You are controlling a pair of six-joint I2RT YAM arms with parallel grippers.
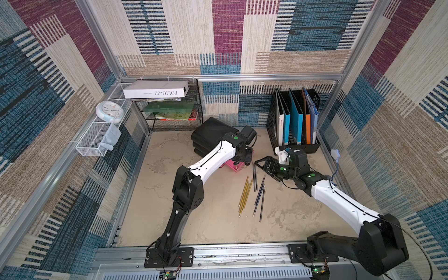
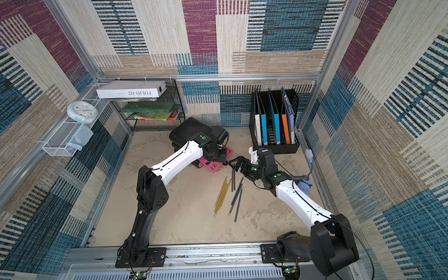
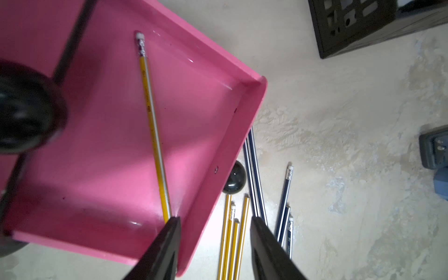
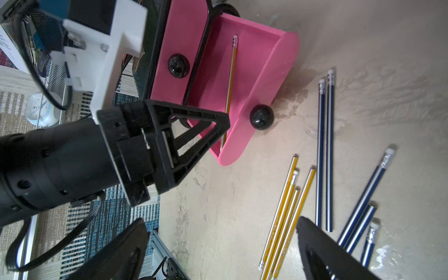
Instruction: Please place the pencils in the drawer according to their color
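A pink drawer [image 3: 112, 154] stands pulled out from the black cabinet [image 1: 212, 133], and one yellow pencil [image 3: 153, 116] lies inside it. Over the drawer's front end hangs my left gripper, its fingers apart and empty, one on each side of the front wall in its own view. On the table in front are several yellow pencils [image 4: 284, 219], a pair of dark blue pencils [image 4: 325, 149] to their right, and more dark pencils [image 4: 366, 200] further right. My right gripper is open above the table, right of the drawer, with nothing between its fingers.
A black file rack [image 1: 294, 147] with binders stands at the back right, behind my right arm. The drawer's round black knob [image 4: 261, 116] sticks out toward the pencils. At the back left is a wire shelf [image 1: 170, 109]. Much of the front table is clear.
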